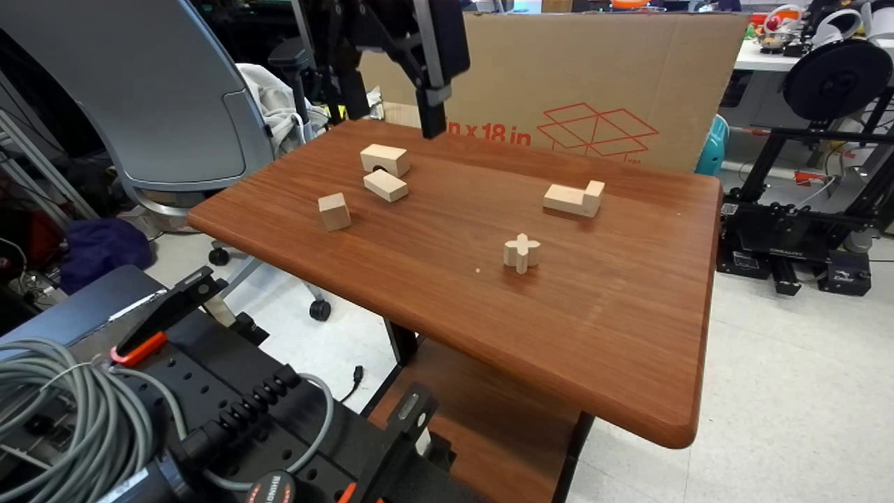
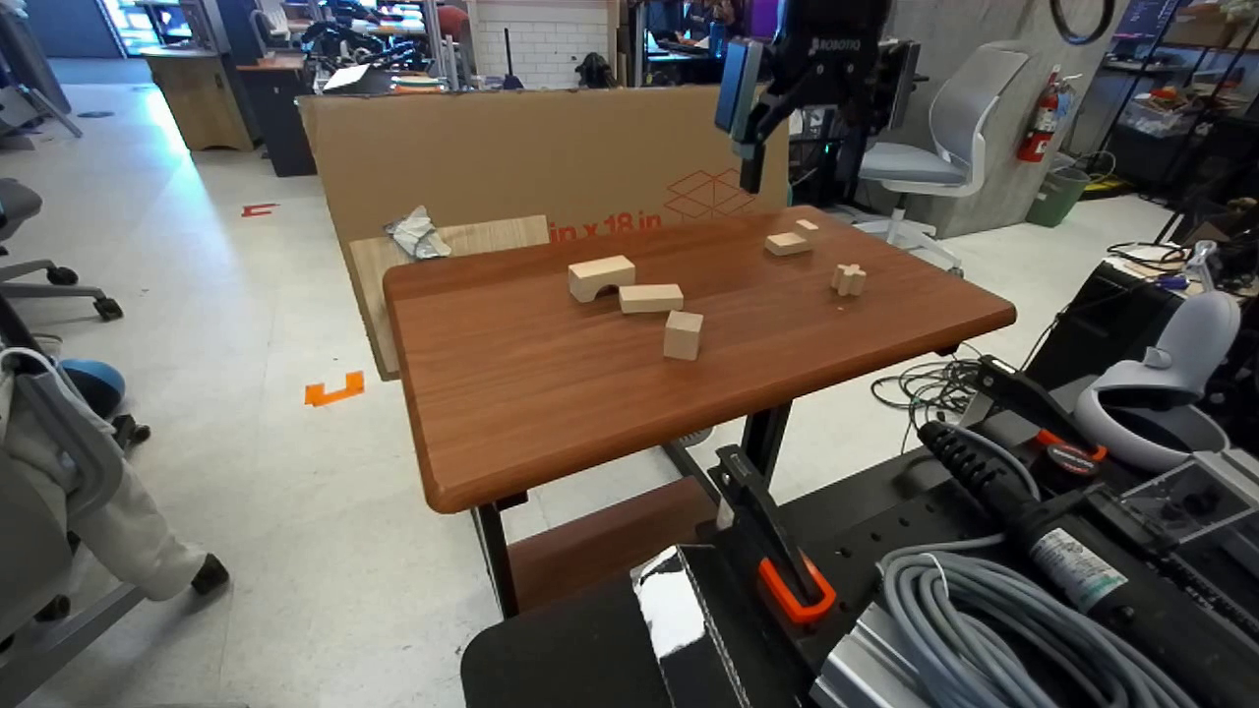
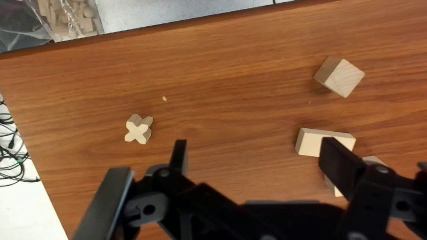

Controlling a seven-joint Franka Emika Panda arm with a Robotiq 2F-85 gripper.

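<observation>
High over the far part of the table, my gripper (image 1: 394,113) stands open, its fingers wide apart and nothing between them. Below lie plain wooden blocks: a cube (image 1: 334,212), a flat rectangular block (image 1: 385,185) and a block with an arched notch (image 2: 602,276). Apart from these stand a cross-shaped block (image 1: 521,253) and an L-shaped piece (image 1: 574,200). In the wrist view, the cross (image 3: 138,129) is at left and the cube (image 3: 339,76) at upper right. One finger partly covers the rectangular block (image 3: 312,144) and the arched one there; the L-shaped piece is out of that view.
A brown wooden table (image 1: 452,276) carries the blocks, with its middle and near right part clear. Behind it rises a cardboard sheet (image 1: 670,84). An office chair (image 1: 167,100) is close to the table's left end.
</observation>
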